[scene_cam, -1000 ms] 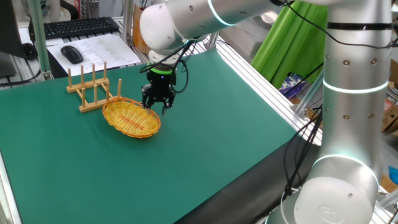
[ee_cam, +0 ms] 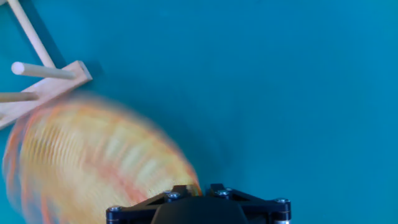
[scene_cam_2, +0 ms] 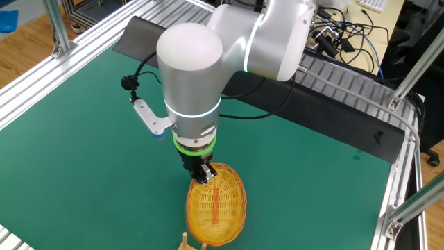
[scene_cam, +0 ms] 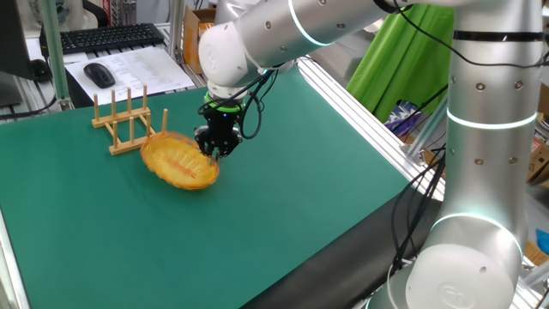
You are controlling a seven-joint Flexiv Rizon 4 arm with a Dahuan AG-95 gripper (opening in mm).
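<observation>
An oval yellow wicker basket point(scene_cam: 180, 163) with an orange rim sits near the middle of the green table, blurred in the wrist view. My gripper point(scene_cam: 214, 155) is at its rim, on the side away from the wooden rack. The wrist view shows the two fingers of the gripper close together, with a bit of the orange rim between them, so it appears shut on the basket point(ee_cam: 93, 162). From the other side, the gripper point(scene_cam_2: 203, 178) hides a short stretch of the basket's point(scene_cam_2: 216, 207) upper-left rim.
A wooden peg rack point(scene_cam: 131, 145) stands right beside the basket, very near its far end. Behind the table edge lie a mouse point(scene_cam: 99, 75) and a keyboard point(scene_cam: 111, 37). The green tabletop point(scene_cam: 283, 206) is bare to the right and in front.
The arm came down to the basket's rim, and the fingers have closed on it. The basket was sharp before and is now blurred, shifted slightly.
</observation>
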